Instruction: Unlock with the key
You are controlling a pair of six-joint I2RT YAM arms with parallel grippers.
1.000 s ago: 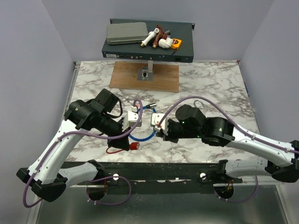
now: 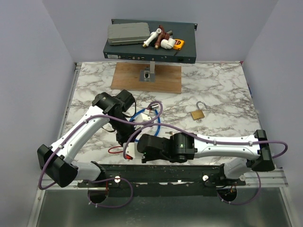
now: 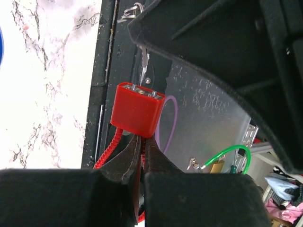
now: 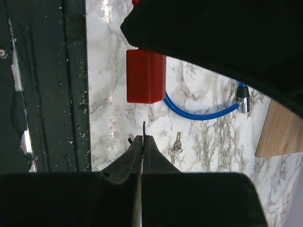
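A red block-shaped lock [image 3: 137,109] stands just beyond the fingertips of my left gripper, its metal-fitted end facing away. My left fingers are closed on the lock's red cable [image 3: 111,147] close to its body. In the right wrist view the lock [image 4: 146,75] hangs ahead of my right gripper, apart from it. That gripper is shut; a thin dark sliver, apparently the key [image 4: 144,126] seen edge-on, sticks out from its tips. The lock's keyhole is hidden in this view.
A blue cable lock [image 4: 203,116] and small silver keys [image 4: 175,147] lie on the marble table. A brass padlock [image 2: 197,114] sits to the right, and a wooden board [image 2: 123,78] at the back. The dark front rail [image 2: 189,174] runs below both grippers.
My right gripper has swung left and toward the front edge. The left arm has shifted slightly right, and the two grippers now stand close, covering most of the red lock from above.
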